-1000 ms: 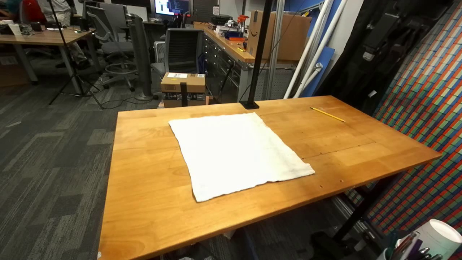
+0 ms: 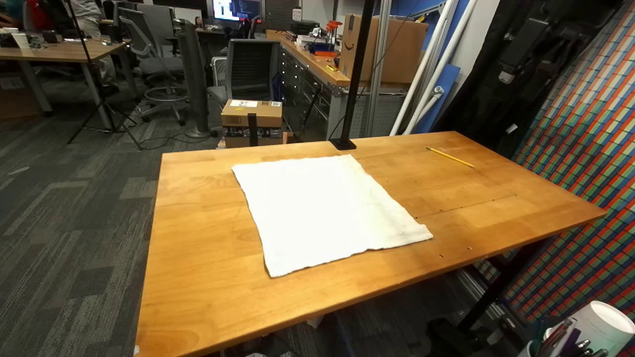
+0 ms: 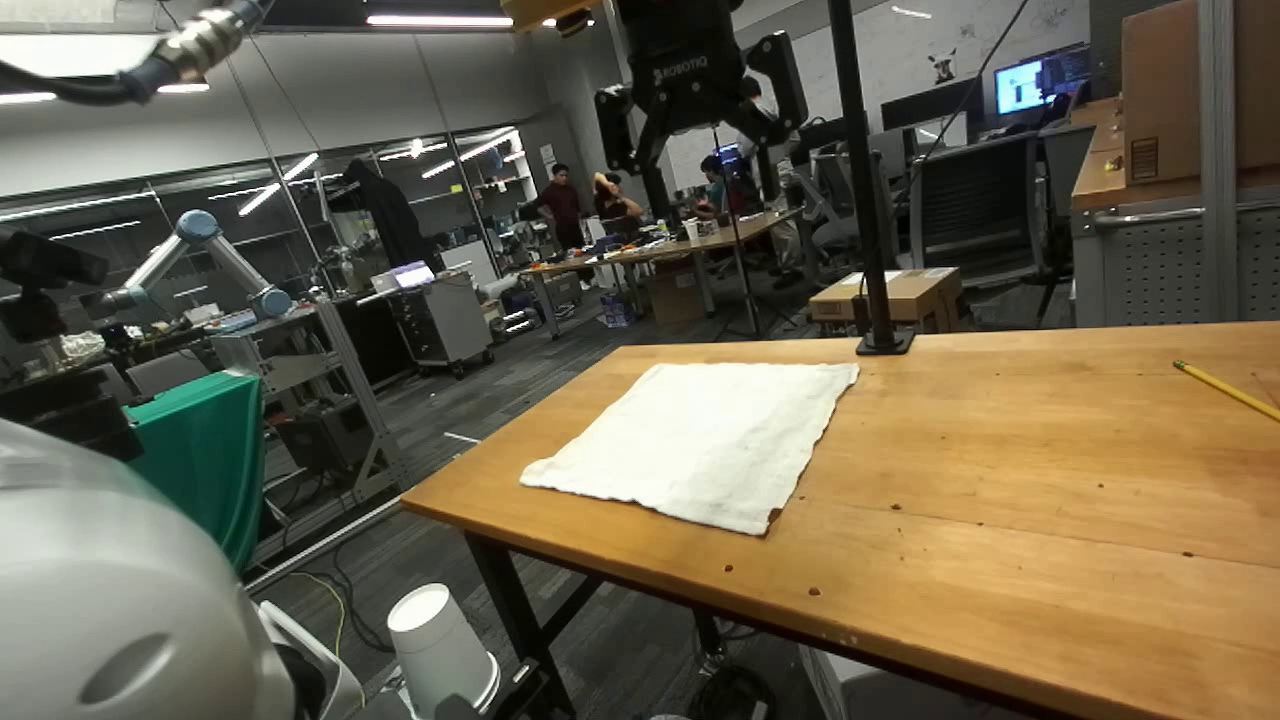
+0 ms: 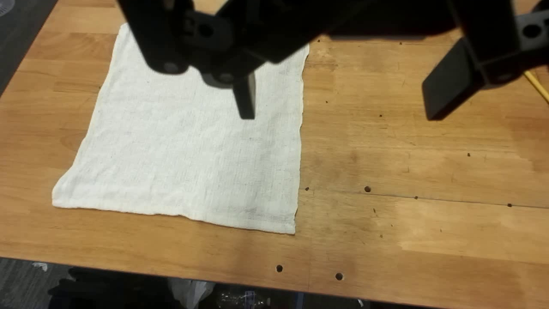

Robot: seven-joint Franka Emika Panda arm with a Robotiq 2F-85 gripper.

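A white cloth (image 2: pixel 327 214) lies spread flat on the wooden table (image 2: pixel 196 285), with one corner slightly crumpled. In exterior view 2 my gripper (image 3: pixel 722 198) hangs high above the tabletop, its two fingers wide apart and nothing between them. The wrist view has the gripper over the cloth's edge: one finger (image 4: pixel 244 98) appears above the cloth (image 4: pixel 195 144), the other above bare wood. Exterior view 1 shows the gripper at the upper right, dark against the black curtain. A yellow pencil (image 2: pixel 450 157) rests near the table's far right part.
A black post (image 3: pixel 866 180) rises from the table's back edge, close to a corner of the cloth. Bare wood lies on all sides of the cloth, widest toward the pencil. A white cup (image 2: pixel 601 327) and several pens stand below the table's front right.
In exterior view 1 the cloth and pencil lie just as before. Only a person in the far background has shifted slightly.
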